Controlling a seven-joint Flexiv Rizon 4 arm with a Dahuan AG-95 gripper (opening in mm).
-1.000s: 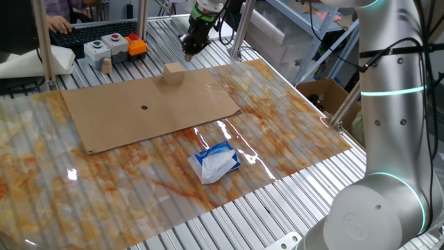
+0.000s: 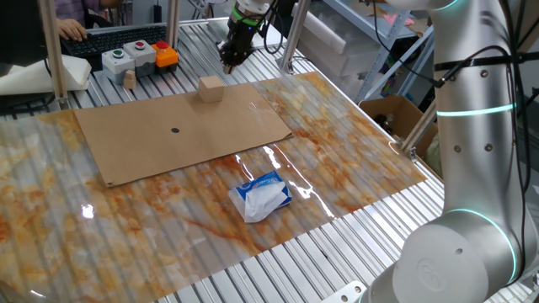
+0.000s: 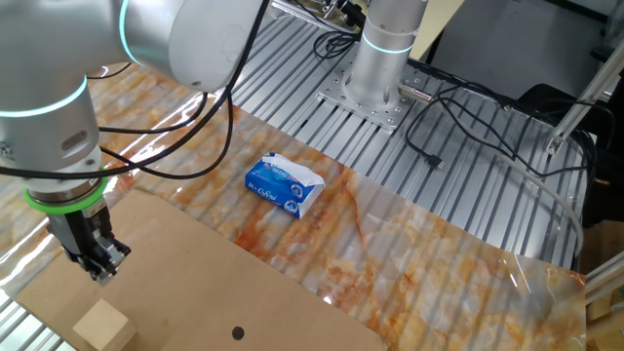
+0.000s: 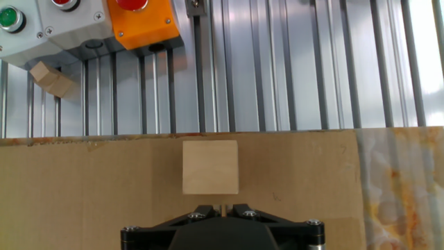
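Observation:
A plain wooden block (image 4: pixel 210 167) rests on the brown cardboard sheet (image 2: pixel 181 135), close to the sheet's far edge in exterior view 1. My gripper hangs above the table with its two fingertips together and no object visible between them. From exterior view 1, the gripper (image 2: pixel 227 69) appears up and to the right of the block (image 2: pixel 210 89), apart from it. Exterior view 2 also shows a gap between the gripper (image 3: pixel 105 271) and the block (image 3: pixel 104 327). A blue and white tissue pack (image 2: pixel 262 198) lies on the marbled sheet.
Button boxes (image 2: pixel 141 58) stand beyond the cardboard, with small wooden pieces (image 2: pixel 130 80) beside them. A dark round spot (image 2: pixel 175 130) marks the cardboard. Upright metal posts (image 2: pixel 295 34) border the table, and a person's hand (image 2: pixel 74 30) is at a keyboard behind. Much of the marbled sheet is clear.

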